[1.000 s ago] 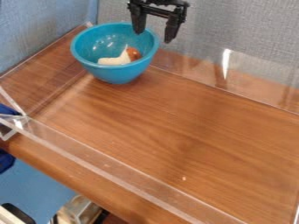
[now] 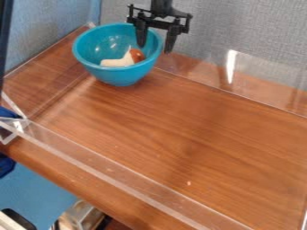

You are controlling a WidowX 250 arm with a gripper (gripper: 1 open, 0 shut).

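Note:
A teal bowl [image 2: 100, 66] stands at the back left of the wooden table, holding a cream-coloured piece [image 2: 115, 63] and a small red-orange item [image 2: 136, 56]. My black gripper [image 2: 155, 43] hangs over the bowl's right rim, its fingers apart and pointing down, one above the inside of the bowl and the other outside to the right. I see nothing held between them.
The wooden table [image 2: 197, 153] is clear in the middle and right. Clear panels run along its edges, with grey textured walls behind. At the lower left are a blue surface and several items beyond the table edge.
My gripper is lower over the bowl's right rim than a second ago, and slightly further left. The bowl and its contents look unmoved.

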